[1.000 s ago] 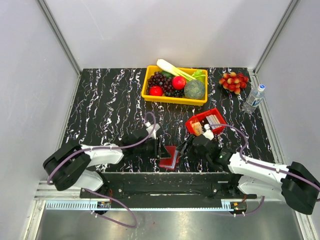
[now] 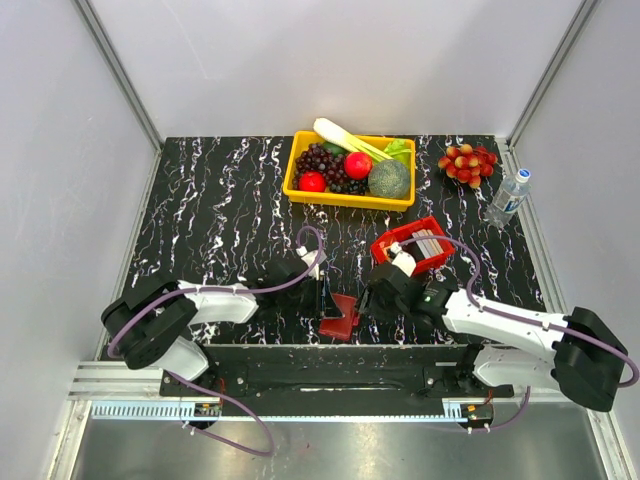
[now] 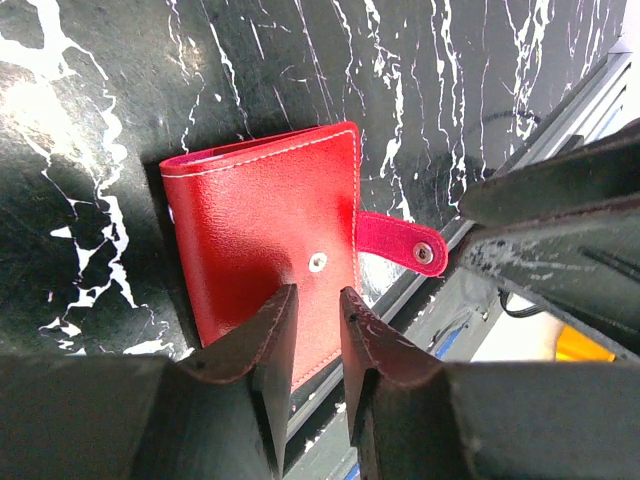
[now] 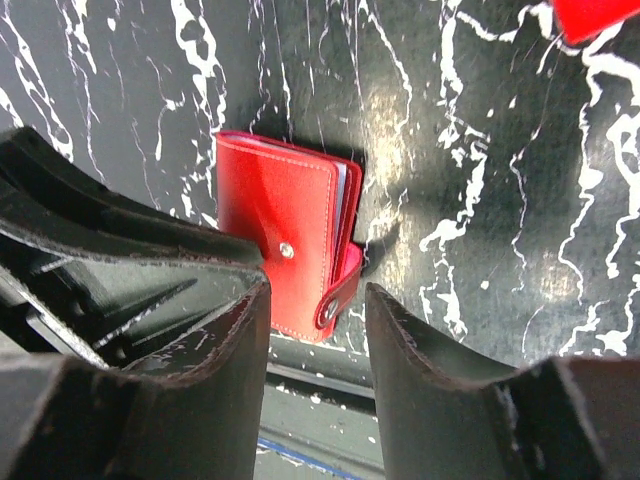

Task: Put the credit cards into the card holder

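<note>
The red card holder (image 2: 339, 318) lies folded over near the table's front edge, between both grippers. Its pink snap strap sticks out on one side; in the right wrist view this strap (image 4: 342, 293) curls up with its snap showing. My left gripper is partly open above the holder, with nothing seen between its fingers. Beside the strap side, my right gripper is open, its tips close to the strap; whether they touch it cannot be told. Cards stand in the red basket (image 2: 448, 247), partly covered by the right arm.
A yellow crate (image 2: 300, 193) of fruit and vegetables stands at the back. Grapes (image 2: 467, 164) and a water bottle (image 2: 508, 198) are at the back right. The left part of the marble table is clear.
The holder, showing a pale inside strip a second ago, now looks folded over. My left gripper shifted slightly right; the right one moved a little left, toward the holder.
</note>
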